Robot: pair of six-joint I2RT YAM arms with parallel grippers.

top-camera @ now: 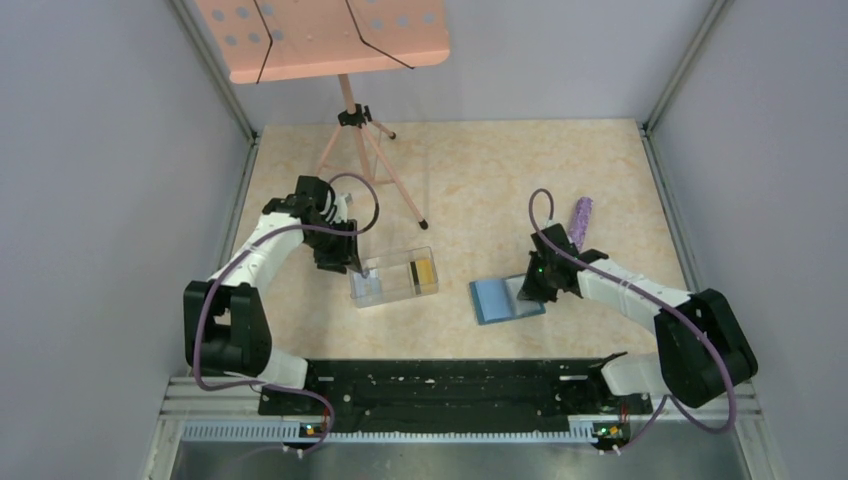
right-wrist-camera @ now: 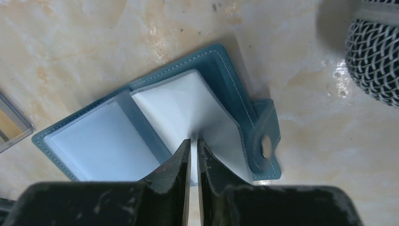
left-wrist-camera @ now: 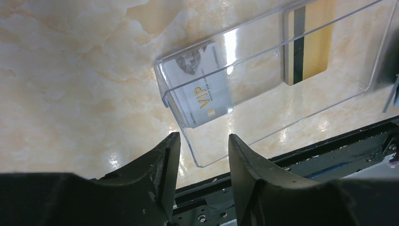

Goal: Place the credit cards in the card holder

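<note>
A blue card holder [right-wrist-camera: 96,141] with pale inner sleeves lies open on the table at right. My right gripper is over its white sleeve [right-wrist-camera: 179,103], fingers closed on what looks like that sleeve's edge, though the tips are hard to tell. A clear tray [top-camera: 394,296] at left holds a silver VIP card [left-wrist-camera: 200,89] at one end and a gold-and-black card [left-wrist-camera: 313,56] at the other. My left gripper is open above the tray's left end, nothing between its fingers.
A pink music stand [top-camera: 390,180] occupies the back left. A purple cylinder [top-camera: 582,215] lies behind my right gripper, and a dark mesh object [right-wrist-camera: 374,56] shows beside the holder in the right wrist view. The back middle is clear.
</note>
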